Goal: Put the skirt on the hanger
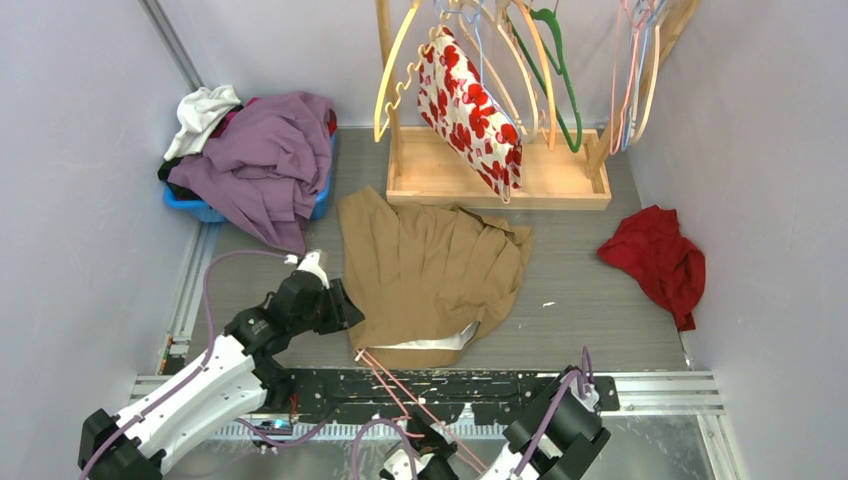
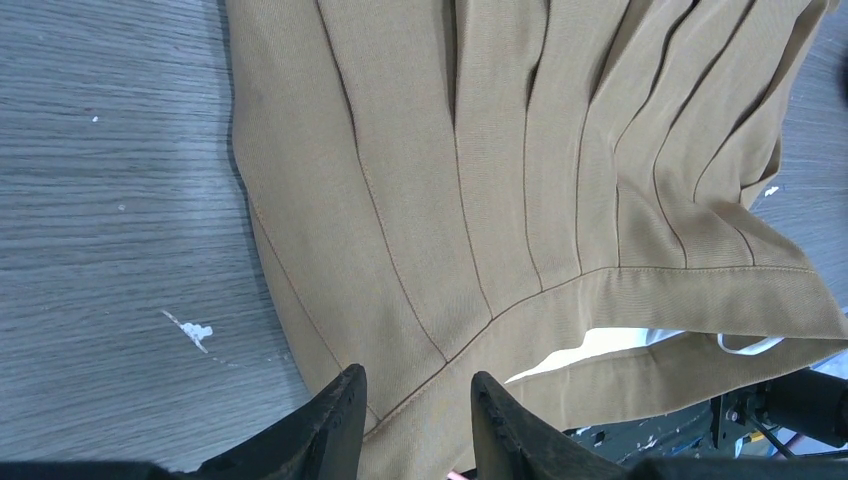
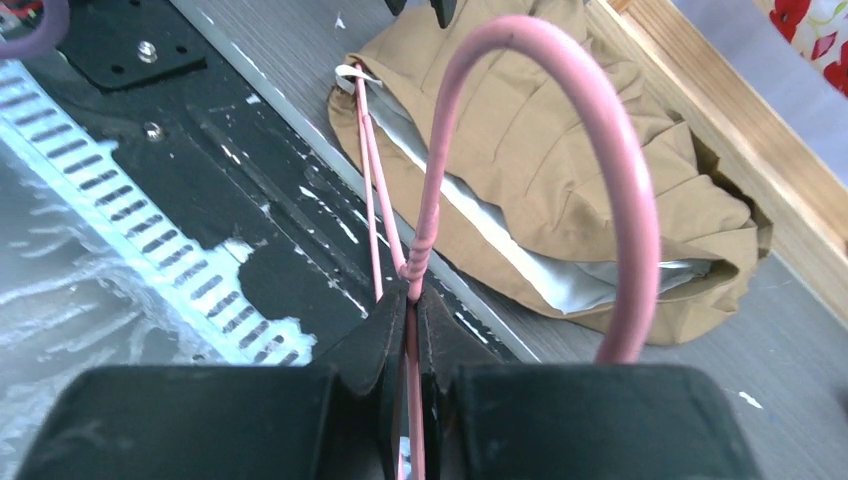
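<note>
A brown pleated skirt (image 1: 435,270) lies flat in the middle of the table, its waistband opening toward me and a white lining showing. My right gripper is shut on a pink hanger (image 3: 628,190) close to its hook. The hanger's far end meets a white loop (image 3: 352,74) at the skirt's left waistband corner in the right wrist view. A second white loop (image 2: 750,347) shows inside the other end of the waistband. My left gripper is open above the waistband's left corner, with brown cloth seen below the gap between its fingers.
Behind the skirt stands a wooden rack (image 1: 560,185) with several hangers and a red-flowered garment (image 1: 465,110). A blue basket (image 1: 205,208) heaped with clothes is at back left. Red cloth (image 1: 655,260) lies at right, with bare table between it and the skirt.
</note>
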